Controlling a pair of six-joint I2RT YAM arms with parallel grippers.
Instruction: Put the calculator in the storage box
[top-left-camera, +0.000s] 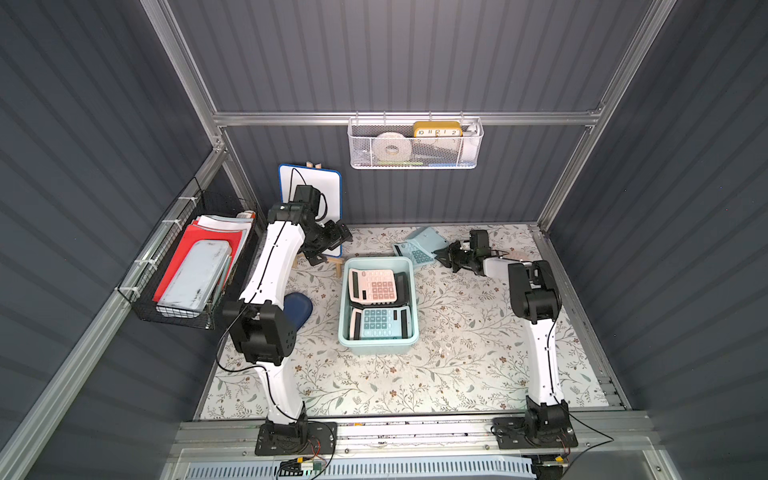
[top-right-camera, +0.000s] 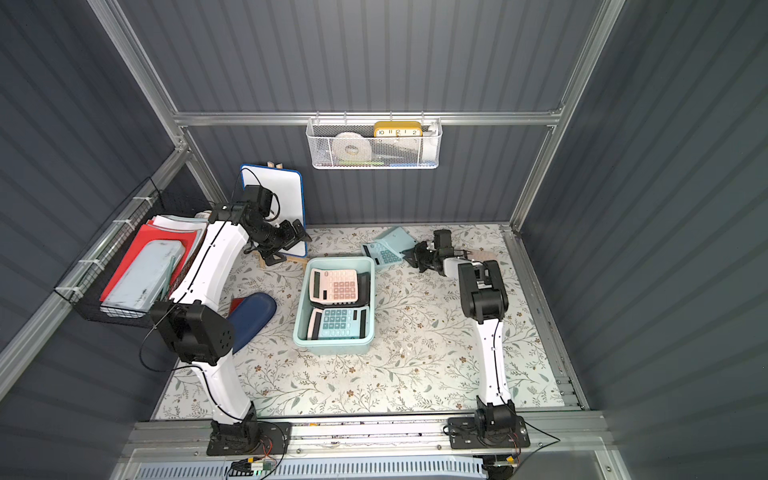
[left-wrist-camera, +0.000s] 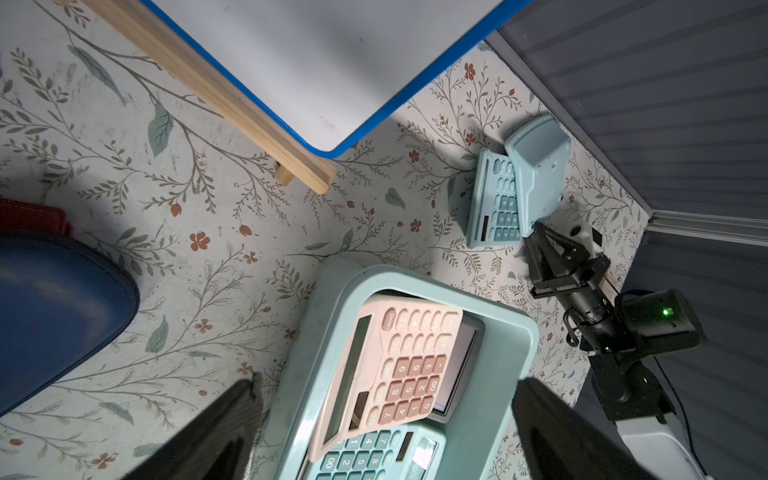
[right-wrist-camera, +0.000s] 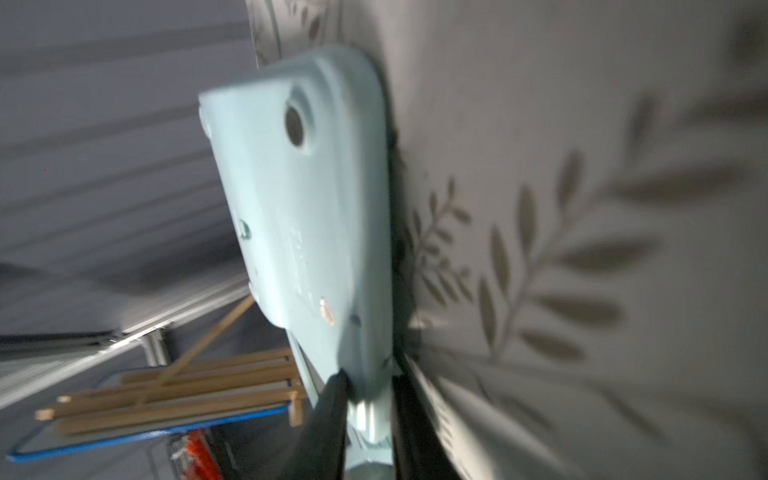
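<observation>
A light-blue calculator lying face down (top-left-camera: 428, 238) leans over a face-up blue calculator (left-wrist-camera: 489, 209) behind the storage box (top-left-camera: 344, 300), to its right. My right gripper (top-left-camera: 448, 255) reaches in from the right, low over the table. In the right wrist view its dark fingers (right-wrist-camera: 326, 416) stand on both sides of the face-down calculator's corner (right-wrist-camera: 364, 352); whether they press on it is unclear. Over the table left of the box, by the whiteboard, my left gripper (top-left-camera: 333, 245) hangs open and empty. Inside the box lie a pink calculator (top-left-camera: 373, 286) and a blue calculator (top-left-camera: 381, 323).
The whiteboard on its wooden easel (top-left-camera: 330, 192) stands at the back left. A dark blue pouch (top-left-camera: 297, 310) lies left of the box. A wire basket of papers (top-left-camera: 200, 272) is on the left wall, a mesh basket (top-left-camera: 414, 152) at the back. The table's right front is free.
</observation>
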